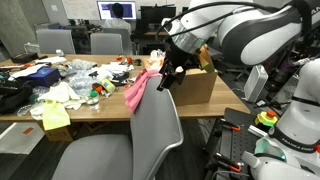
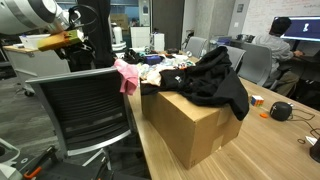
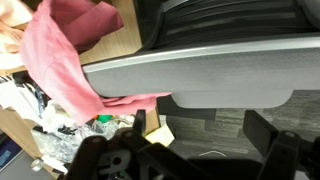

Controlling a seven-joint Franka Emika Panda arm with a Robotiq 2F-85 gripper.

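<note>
A pink cloth hangs over the top corner of a grey chair; in exterior view 2 the cloth drapes over the right end of the black mesh backrest. My gripper is above the chair's top edge, close beside the cloth. Seen from the wrist, its fingers stand wide apart with nothing between them, and the chair's grey rim runs across the view. The cloth lies at the upper left, outside the fingers.
Behind the chair, a table bears heaped clothes and small items. A cardboard box topped with dark clothing stands close to the chair. Open floor shows left of the chair.
</note>
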